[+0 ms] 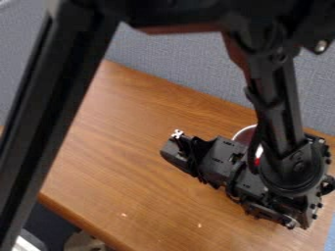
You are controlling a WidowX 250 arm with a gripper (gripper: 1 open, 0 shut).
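Note:
A black robot arm reaches down from the top of the camera view to its gripper [183, 147], which is low over the right part of the wooden table. A small white piece shows at the gripper's tip; whether it is held or part of the gripper, I cannot tell. Behind the gripper, a round container [244, 132] is mostly hidden, with only part of its rim and some red showing. The fingers are too obscured to tell their state.
A grey fabric partition [183, 83] stands along the table's back. The left and middle of the tabletop are clear. A dark arm member crosses the left side of the view.

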